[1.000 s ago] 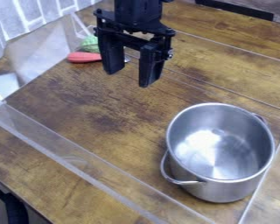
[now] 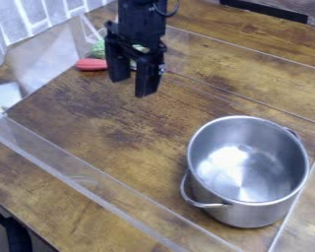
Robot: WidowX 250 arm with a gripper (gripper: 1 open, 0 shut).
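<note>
The black gripper [image 2: 133,76] hangs above the wooden table at the upper middle, fingers pointing down and apart, with nothing seen between them. Behind it to the left lie a red object [image 2: 91,64] and a green object [image 2: 101,48], partly hidden by the arm. A large steel pot [image 2: 246,169] stands at the lower right, apart from the gripper.
The wooden table [image 2: 101,138] is clear across the middle and left. Transparent strips run along its left and lower edges. A white cloth [image 2: 42,25] is at the upper left, and a dark edge [image 2: 285,12] runs along the back right.
The gripper has moved back and slightly left, turning so that it looks narrower. The pot and the objects on the table have stayed where they were.
</note>
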